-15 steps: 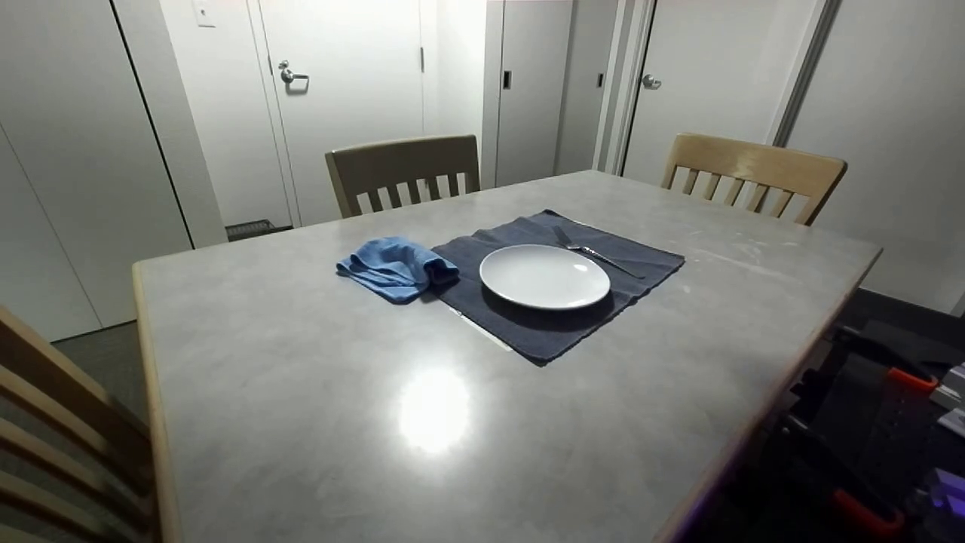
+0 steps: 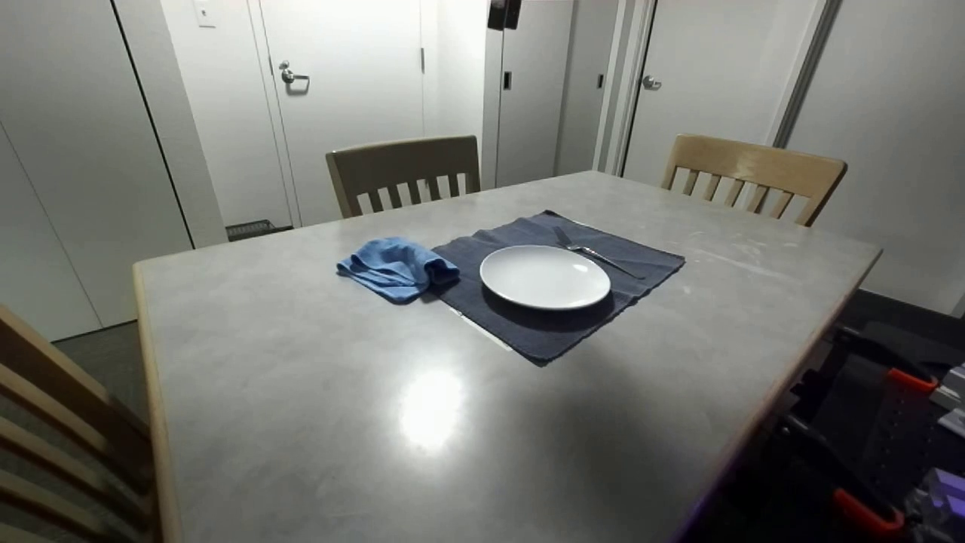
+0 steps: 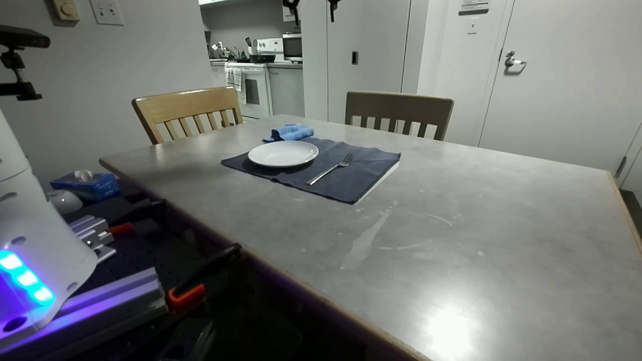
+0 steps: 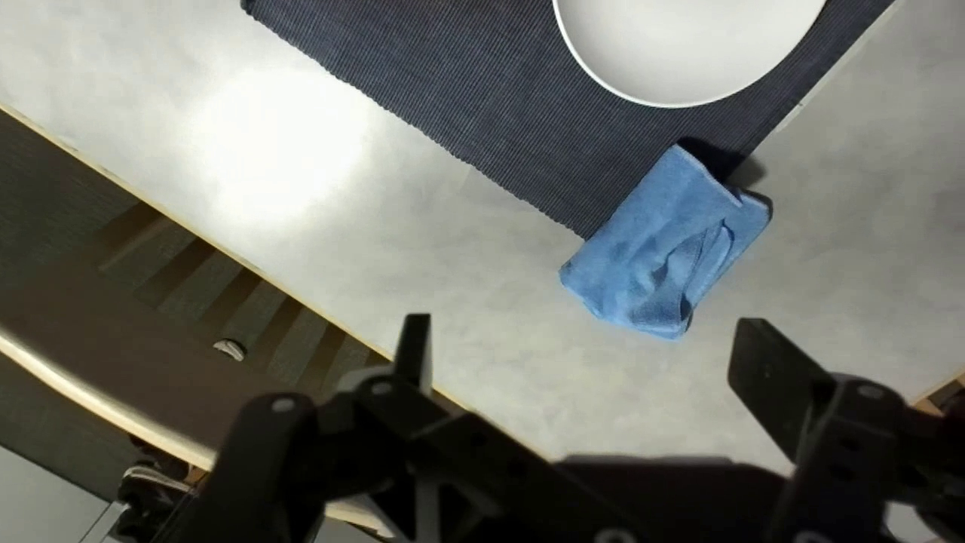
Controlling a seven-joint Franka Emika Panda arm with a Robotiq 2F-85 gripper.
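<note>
A rumpled blue cloth (image 2: 394, 268) lies on the table, one end over the corner of the dark blue placemat (image 2: 520, 330). On that mat rest a white plate (image 2: 545, 277) and, to one side of it, a fork (image 3: 329, 169). From above, the wrist view has the cloth (image 4: 665, 249) ahead of my gripper, whose fingers stand wide apart with nothing between them. Only the dark fingertips show at the top edge of both exterior views, high over the table. The fork is out of the wrist view.
Around the mat the grey table (image 2: 271, 380) is otherwise bare. Wooden chairs stand at its sides, one with its back (image 2: 407, 167) behind the cloth and another (image 2: 755, 167) at the far right. Clamps with orange handles (image 3: 186, 297) sit along the robot's edge.
My gripper's fingertips have come into sight at the top of exterior view 1, where none showed a second ago. The cloth, plate, fork and mat have stayed put.
</note>
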